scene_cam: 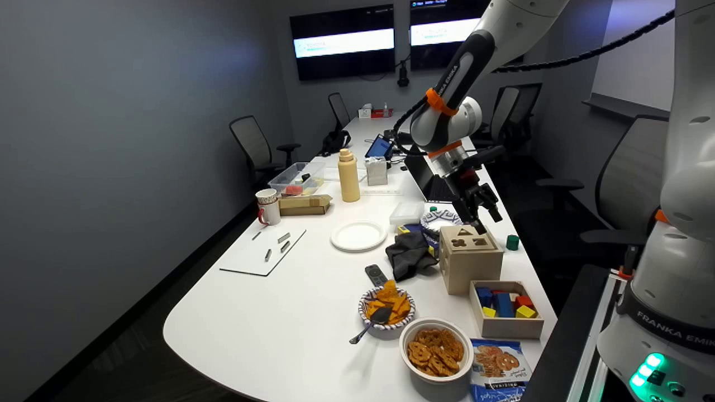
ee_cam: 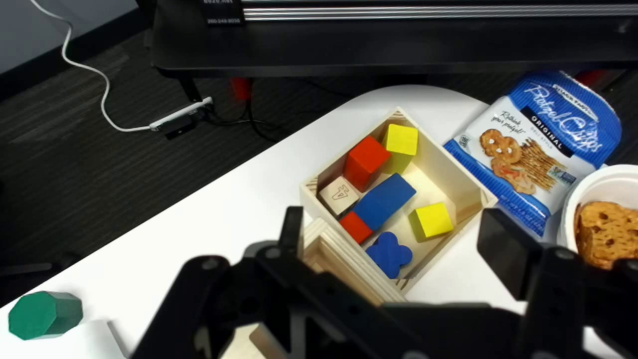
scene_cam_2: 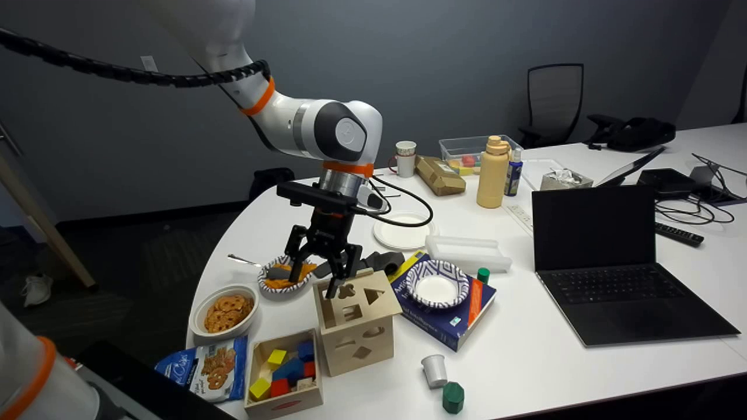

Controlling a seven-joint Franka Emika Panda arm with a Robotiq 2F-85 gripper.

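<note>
My gripper (scene_cam_2: 322, 281) is open above the wooden shape-sorter box (scene_cam_2: 360, 353), its fingers wide apart and nothing between them. Cut-outs, among them a triangle, a flower and a diamond, show in the box's top and side. In the wrist view a shallow wooden tray (ee_cam: 481, 191) lies beyond the fingers, holding several blocks. Among these are a red block (ee_cam: 366, 161), a blue block (ee_cam: 386, 200), a yellow cube (ee_cam: 431, 221), a blue flower block (ee_cam: 389, 254) and a plain wooden cube (ee_cam: 339, 195). Part of the sorter is hidden behind my gripper there.
Close to the tray are a pretzel bag (scene_cam: 499, 372) and a bowl of pretzels (scene_cam: 435, 352). A green block (scene_cam_2: 453, 398) and a small grey cup (scene_cam_2: 434, 370) sit by the table edge. Behind the sorter lies a book (scene_cam_2: 455, 332) bearing a patterned bowl (scene_cam_2: 437, 287). The table's left part is mostly clear.
</note>
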